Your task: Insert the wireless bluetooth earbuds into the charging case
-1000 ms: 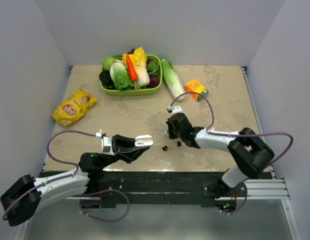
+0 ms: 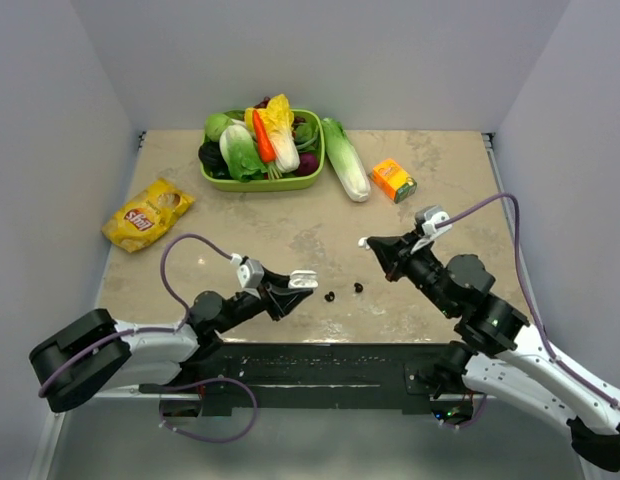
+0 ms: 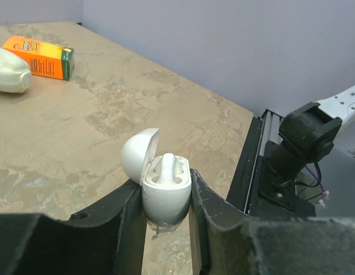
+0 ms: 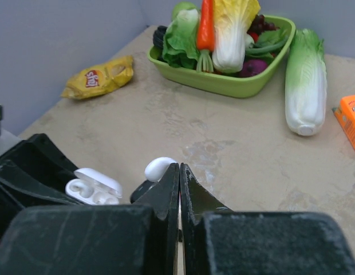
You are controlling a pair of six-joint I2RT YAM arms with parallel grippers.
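The white charging case (image 3: 165,200) stands lid up between the fingers of my left gripper, which is shut on its lower body. Its open lid (image 3: 137,154) leans to the left in the left wrist view. In the right wrist view two round wells show in the case (image 4: 89,191), and no earbud stands out of them. My right gripper is shut, with a small white earbud (image 4: 158,168) at its fingertips. From above, this earbud (image 2: 363,242) is up and to the right of the case (image 2: 303,280), clearly apart from it.
Two small black pieces (image 2: 330,296) lie on the table between the arms. A green basket (image 2: 230,186) of vegetables, a cabbage (image 2: 346,160) and an orange box (image 2: 394,180) stand at the back. A yellow chip bag (image 2: 148,214) lies left. The table's middle is mostly clear.
The right arm has swung with its earbud to the right and farther back, and looks larger from above. My left gripper has carried the case a little to the right.
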